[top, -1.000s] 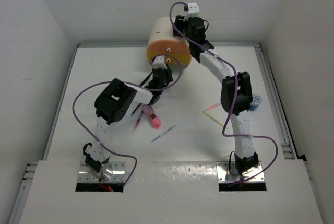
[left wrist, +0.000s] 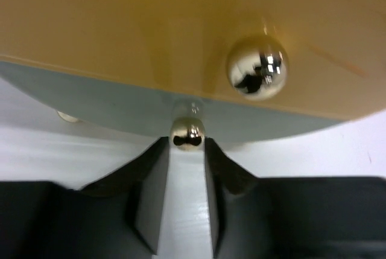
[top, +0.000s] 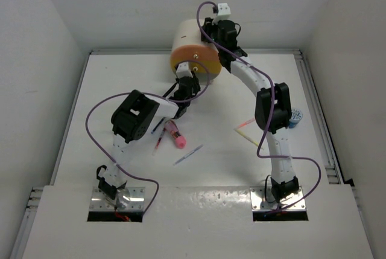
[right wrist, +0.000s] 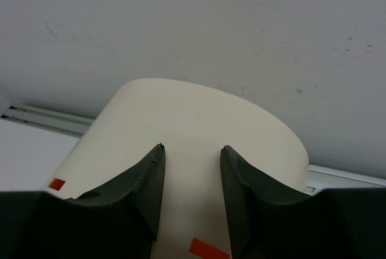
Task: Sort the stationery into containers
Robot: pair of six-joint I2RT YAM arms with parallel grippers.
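Note:
A white drawer unit with an orange front stands at the back. My left gripper is at a lower silver knob, its fingertips open just either side of it; another knob is above. My right gripper is on the unit's white top, its fingertips pressed at that surface; whether it grips an edge is hidden. A pink bottle-shaped case, pens and sticks lie on the table.
A blue round container stands at the right edge. The white table is clear at the back left. A wall rises behind the unit.
My left arm has shifted very slightly at the drawer front; otherwise nothing visibly differs in the top view.

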